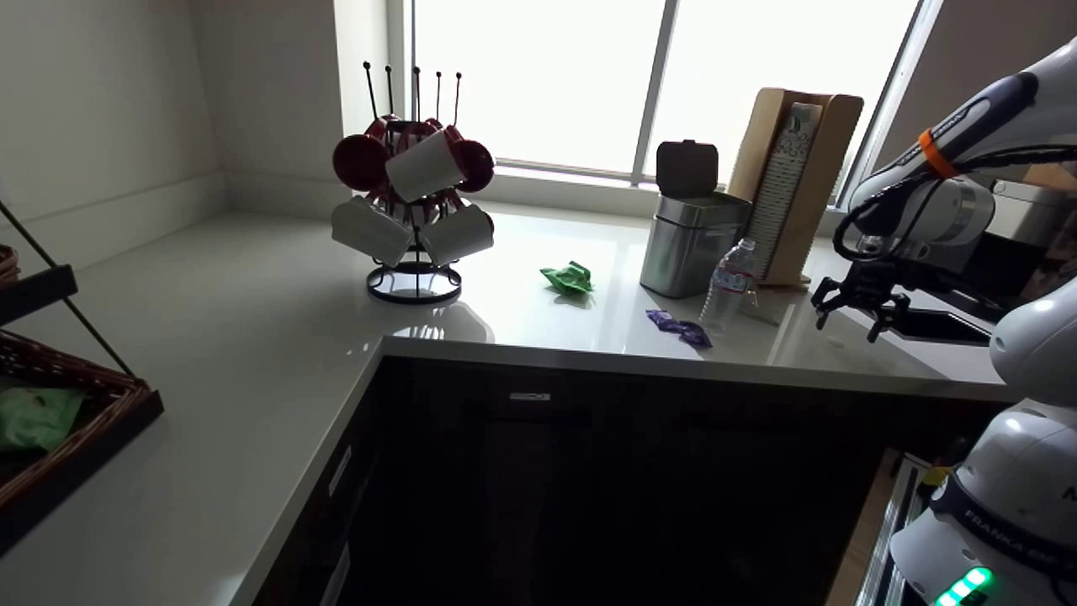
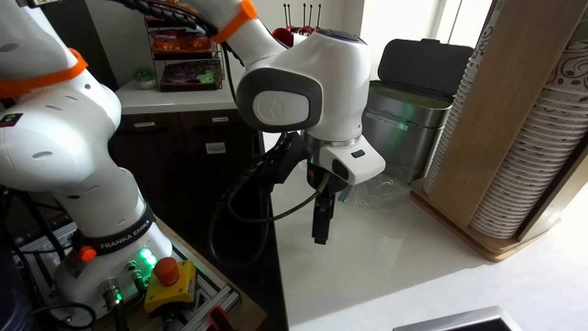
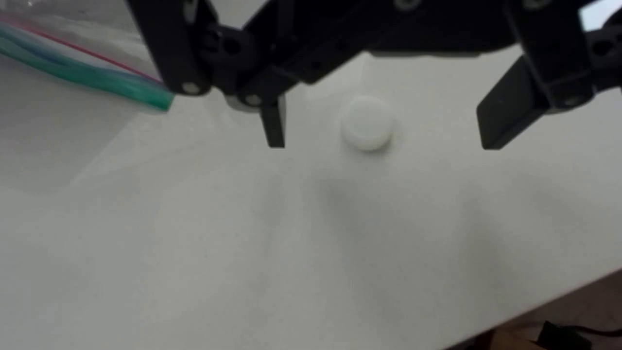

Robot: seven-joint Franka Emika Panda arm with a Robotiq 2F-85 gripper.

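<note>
My gripper is open above the white counter, its two dark fingers wide apart with nothing held. In the wrist view a small round white cap (image 3: 367,123) lies on the counter, appearing between the fingertips and below them. A clear zip bag with a green-and-red seal (image 3: 116,81) lies to its left in that view. From the first exterior view, the gripper (image 1: 846,328) hangs over the counter's right part. The second exterior view shows the gripper side-on, with its dark finger (image 2: 321,223) pointing down.
A clear water bottle (image 1: 729,288) and purple wrapper (image 1: 678,328) stand and lie left of the gripper. Behind are an open-lidded steel bin (image 1: 687,247) and a wooden cup holder (image 1: 785,242). A green packet (image 1: 570,277) and mug rack (image 1: 414,283) sit farther left.
</note>
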